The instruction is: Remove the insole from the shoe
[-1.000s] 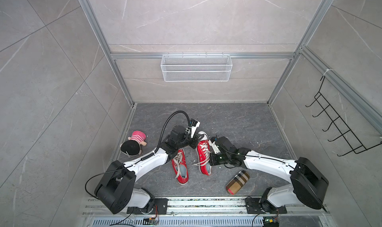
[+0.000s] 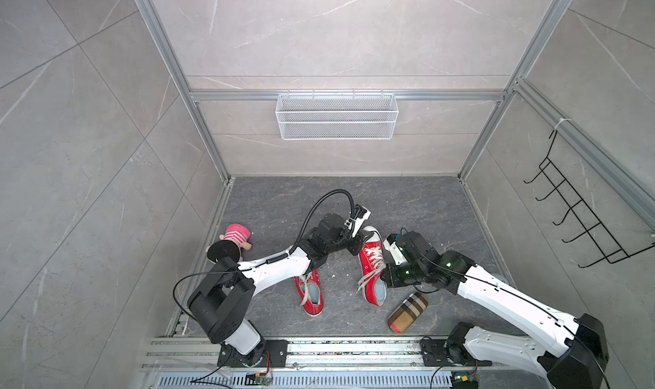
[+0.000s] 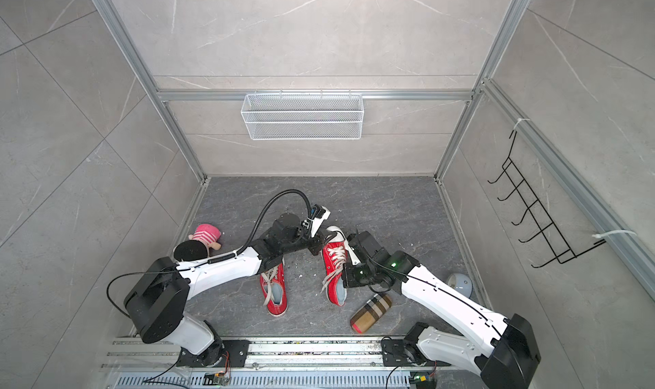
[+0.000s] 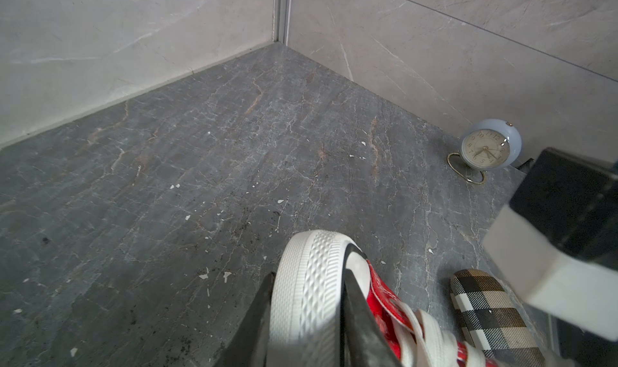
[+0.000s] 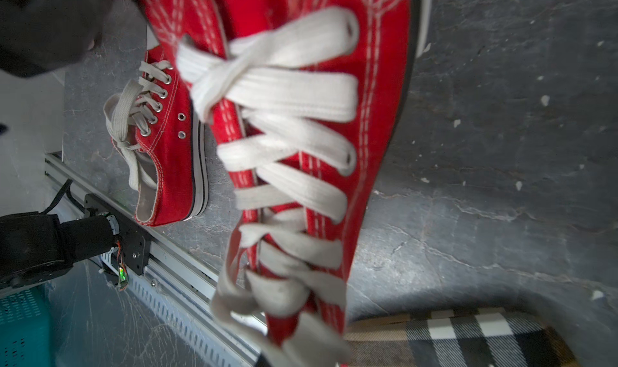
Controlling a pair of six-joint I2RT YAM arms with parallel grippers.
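A red sneaker [image 2: 374, 254] with white laces is between my two arms, toe to the back. My left gripper is shut on its white rubber toe. At the shoe's right side is my right gripper [image 2: 386, 274], shut; its fingertips are hidden, so any contact with the shoe is unclear. The pale blue-grey inside [image 2: 379, 290] shows at the heel opening; I cannot tell insole from lining there. In the right wrist view the laced upper [image 5: 289, 141] fills the middle. A second red sneaker [image 2: 312, 293] lies to the left, partly under my left arm.
A checked brown pouch [image 2: 408, 312] lies in front of the right arm. A doll with a pink hat [image 2: 236, 234] sits at the left, and a pale blue clock [image 3: 460, 284] stands at the right wall. The back of the floor is clear.
Both arms have moved to the right together, the left carrying the red sneaker with it. The shoe has moved away from the second sneaker, which stayed put.
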